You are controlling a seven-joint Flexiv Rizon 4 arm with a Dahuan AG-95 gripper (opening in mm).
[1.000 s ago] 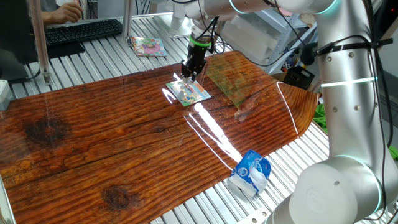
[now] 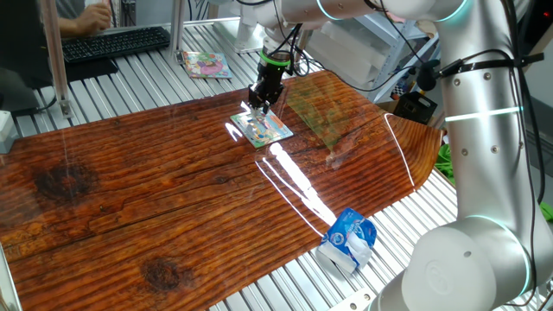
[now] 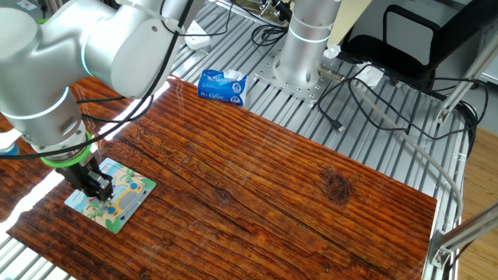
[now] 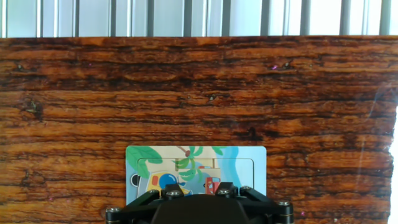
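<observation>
A flat, colourful puzzle board (image 3: 136, 204) with a beach scene lies on the brown wooden tabletop. Palm trees and small vehicles show on the same board (image 4: 196, 155) low in the wrist view. Directly over it, my gripper (image 3: 103, 191) points down with its tips close to the board's surface. In exterior view 1 the gripper (image 2: 259, 110) covers the board's far edge. Dark finger parts stand apart on either side in the wrist view, but the black body hides their tips. Whether anything is between them cannot be made out.
A blue tissue pack (image 2: 350, 238) rests by the table's edge near the arm's base. Another colourful board (image 2: 206, 65) lies on the ribbed metal surface beyond the wood, near a keyboard (image 2: 117, 43). Most of the wooden top (image 3: 272, 187) is bare.
My gripper has shifted very slightly left and down over the board in exterior view 1. The board and tissue pack have stayed put.
</observation>
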